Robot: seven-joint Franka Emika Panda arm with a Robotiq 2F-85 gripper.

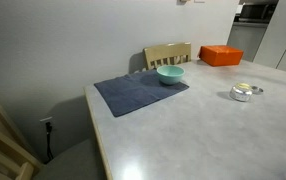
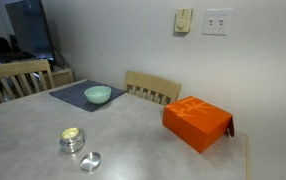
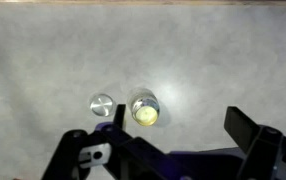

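Note:
A small silver jar [image 1: 241, 93] with something pale yellow in its top stands on the grey table. Exterior view 2 shows the same jar [image 2: 72, 141] upright, with a flat round silver disc [image 2: 90, 161], perhaps its lid, lying close by. Seen from above in the wrist view, the jar [image 3: 144, 108] and the disc [image 3: 101, 104] are a short way apart. My gripper is open above the table, its black fingers wide apart and nothing held between them. The jar appears nearer the left finger. Neither exterior view shows the gripper.
A teal bowl [image 1: 170, 75] stands on or by the dark blue cloth [image 1: 133, 93]. An orange box [image 2: 197, 123] sits near the table's edge by the wall. Wooden chairs [image 2: 152, 87] stand round the table. Much of the tabletop [image 1: 183, 135] is bare.

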